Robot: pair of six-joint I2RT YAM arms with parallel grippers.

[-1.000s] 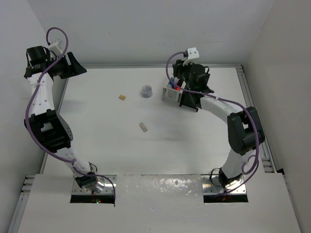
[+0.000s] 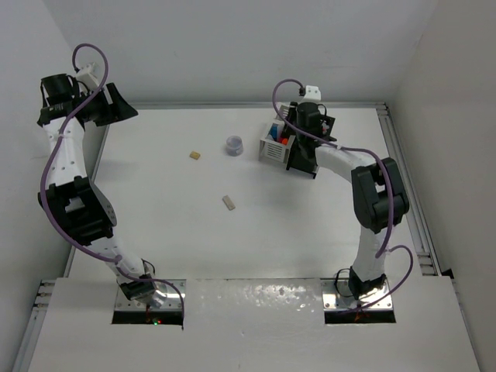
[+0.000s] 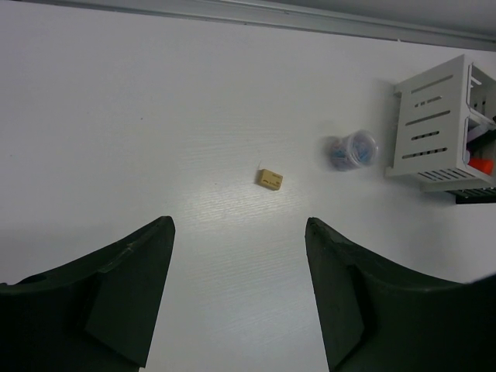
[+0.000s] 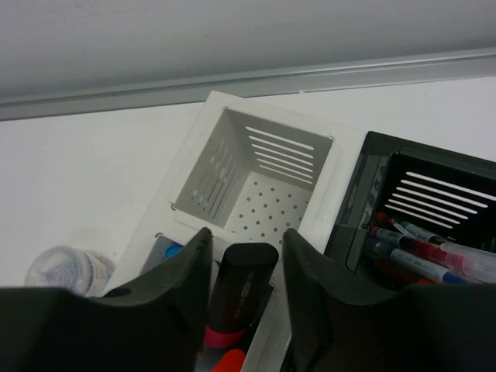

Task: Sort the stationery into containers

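My right gripper is low over the white organiser, around the top of a dark cylindrical item in a front compartment; whether the fingers press on it is unclear. Its rear compartment is empty. A black organiser holding several pens stands alongside. My left gripper hangs open and empty at the table's left. On the table are a small yellow block, a clear tub and a grey bar.
The white table is mostly clear at left and front. Metal rails edge it, with walls beyond.
My right arm has moved and turned over the organisers, its gripper coming down onto the white organiser. The left arm and loose items have not moved.
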